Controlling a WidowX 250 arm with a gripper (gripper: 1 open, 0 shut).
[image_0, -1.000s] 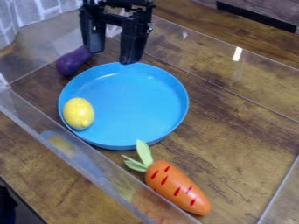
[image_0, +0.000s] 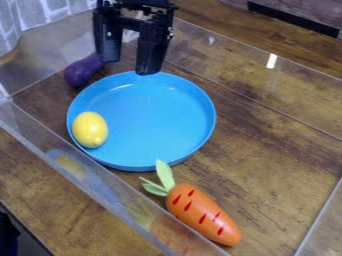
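Note:
The black gripper (image_0: 131, 52) hangs open above the back edge of a blue plate (image_0: 160, 125), nothing between its fingers. A yellow oval object (image_0: 90, 129) lies on the left side of the plate. A purple object (image_0: 83, 70), like an eggplant, lies behind the plate at the left, beside the gripper. An orange toy carrot (image_0: 201, 212) with green leaves lies in front of the plate at the lower right.
A clear-walled enclosure surrounds the objects on a wooden table (image_0: 274, 135). The right part of the table is clear.
The gripper has shifted very slightly; the objects stay where they were.

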